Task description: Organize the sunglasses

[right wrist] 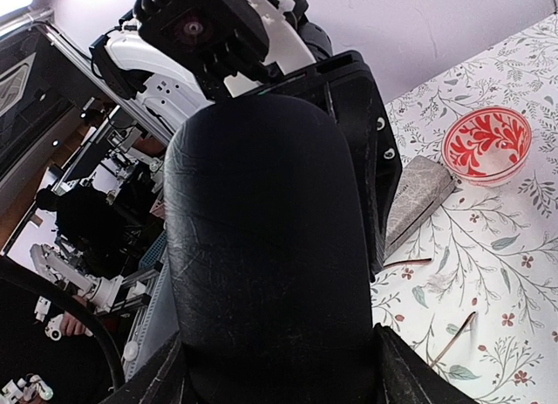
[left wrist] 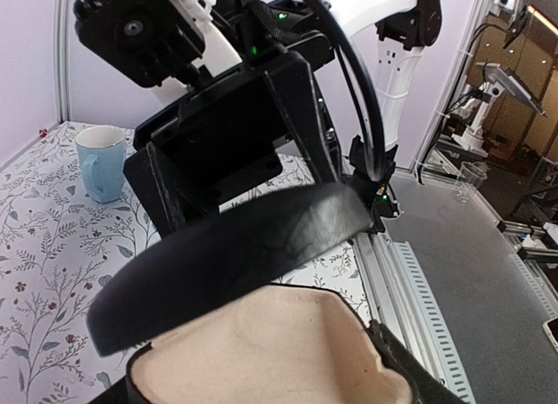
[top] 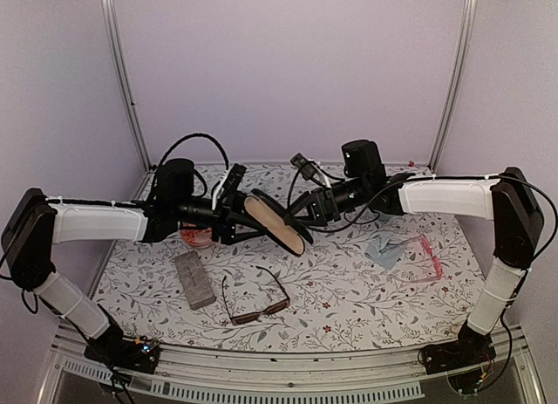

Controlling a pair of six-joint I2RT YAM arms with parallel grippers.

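A black sunglasses case (top: 277, 226) is held in the air between both arms, opened enough to show its beige lining (left wrist: 266, 343). My left gripper (top: 251, 222) is shut on one part, my right gripper (top: 303, 214) on the black shell (right wrist: 266, 247). Brown sunglasses (top: 259, 313) lie with temples out on the table below. Pink glasses (top: 432, 261) rest at the right by a light blue cloth (top: 384, 253).
A grey case (top: 194, 280) lies at left, with a red-patterned bowl (right wrist: 486, 145) behind it. A blue mug (left wrist: 103, 164) stands at the back. The front centre-right of the table (top: 349, 308) is clear.
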